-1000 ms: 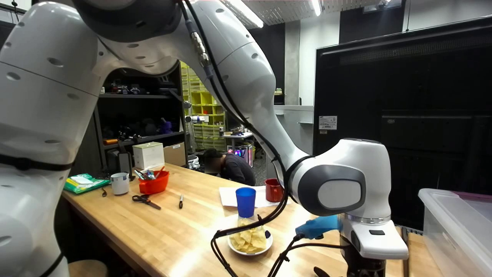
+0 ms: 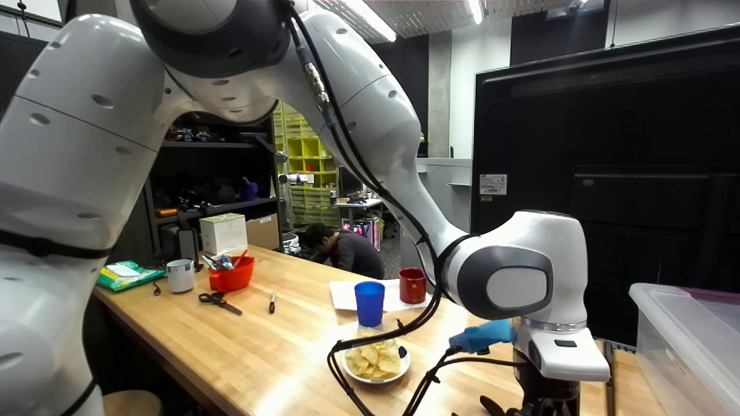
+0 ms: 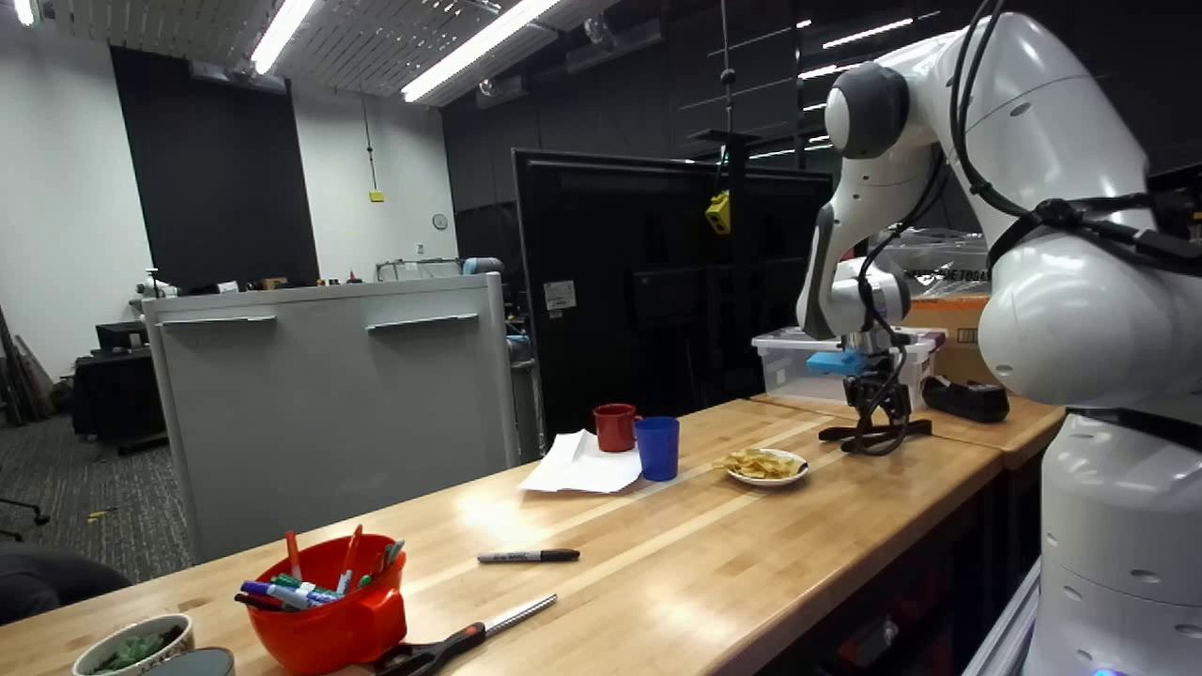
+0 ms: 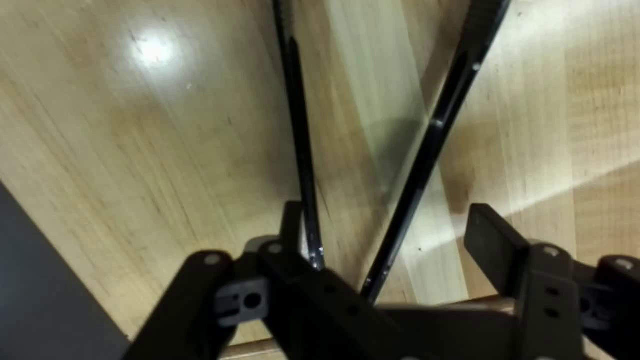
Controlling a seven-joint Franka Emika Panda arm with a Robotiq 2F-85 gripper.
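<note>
A pair of black tongs (image 4: 304, 150) lies over the wooden table in the wrist view, its two arms spread in a V. Both arms run between the fingers of my gripper, which is part open. One tong arm is close against the left finger (image 4: 292, 222); a wide gap separates the other from the right finger (image 4: 489, 246). The joined end of the tongs is hidden by the gripper. In exterior view 2, my gripper (image 3: 879, 407) is low at the table's far end, with dark tong ends (image 3: 839, 433) beside it. Only a black tip (image 2: 491, 405) shows in exterior view 1.
A plate of chips (image 2: 376, 360) sits near the gripper, with a blue cup (image 2: 369, 304) and red mug (image 2: 413, 285) behind. A clear bin (image 2: 687, 346) stands right of the arm. Scissors, a marker and a red pen holder (image 3: 338, 614) are farther away.
The hand has moved slightly, and the upper arm has shifted a little to the right. The black tong tip shows slightly higher and farther right in exterior view 1.
</note>
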